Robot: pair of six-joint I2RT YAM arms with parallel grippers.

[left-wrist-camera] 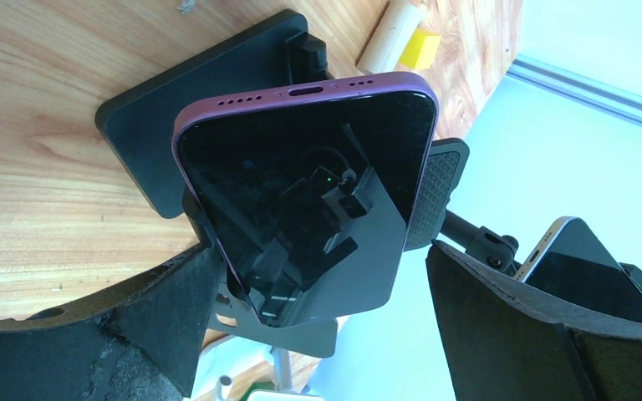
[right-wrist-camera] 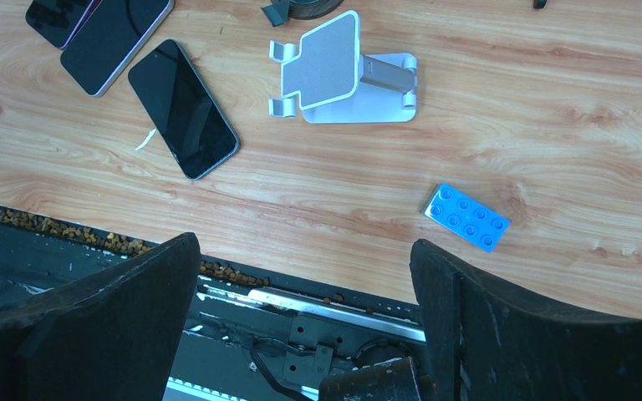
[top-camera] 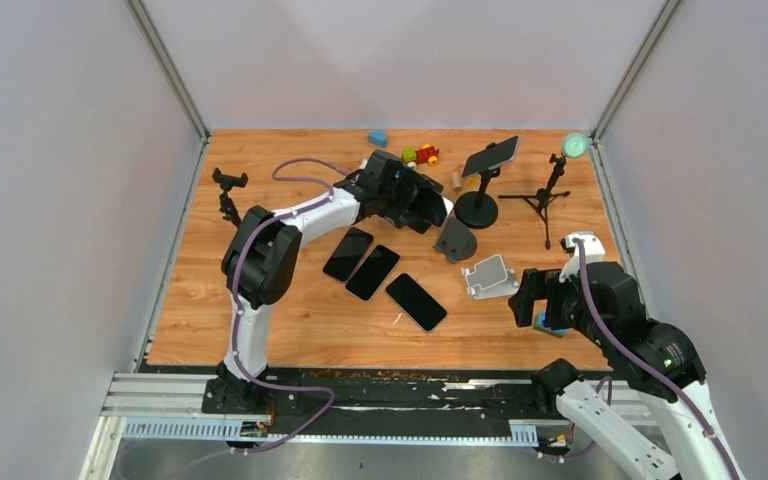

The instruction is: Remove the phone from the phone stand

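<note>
A phone with a purple edge (left-wrist-camera: 301, 200) rests on a black stand, whose flat base (left-wrist-camera: 192, 109) shows behind it in the left wrist view. Around that phone my left gripper stands open, one finger on each side; the left finger is near its edge, and contact cannot be told. From above, the arm partly covers this stand and phone. My right gripper is open and empty over the table's front edge. A second phone (top-camera: 493, 157) sits tilted on a round-based stand (top-camera: 476, 210) to the right.
Several phones lie flat in mid-table, one of them (top-camera: 416, 302) nearest the front. An empty white stand (top-camera: 490, 277) and an empty grey stand (top-camera: 455, 240) are to the right. A blue brick (right-wrist-camera: 466, 217) lies by the right gripper. Clear wood (top-camera: 320, 330) stretches along the front.
</note>
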